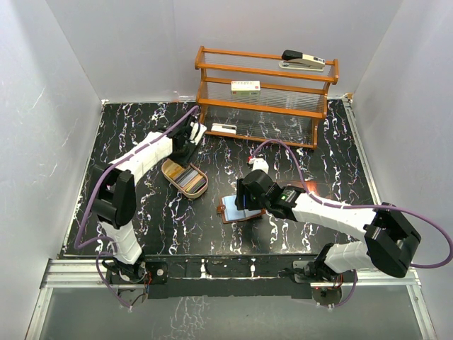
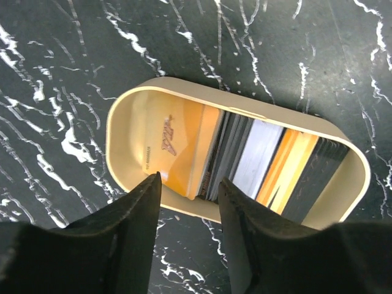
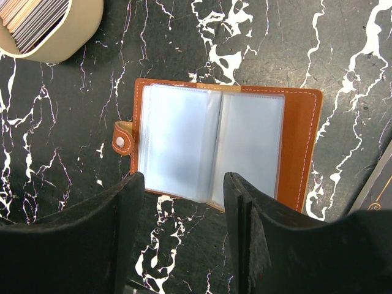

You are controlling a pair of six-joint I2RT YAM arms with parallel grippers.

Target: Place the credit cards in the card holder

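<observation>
Several cards (image 2: pixel 171 138) in gold, dark, pale and orange colours stand packed in a cream oval tray (image 2: pixel 245 109). In the left wrist view my left gripper hovers over the tray's near rim, its fingers parted and nothing between them. The brown leather card holder (image 3: pixel 299 144) lies spread open on the table, with clear sleeves (image 3: pixel 177 138) on both sides and a snap strap on its left. Above its near edge, my right gripper is open and empty.
A wooden rack (image 1: pixel 265 108) with mesh shelves stands at the back, carrying a stapler (image 1: pixel 303 59) and a small box (image 1: pixel 245 87). Bare marble-patterned table lies between tray and holder.
</observation>
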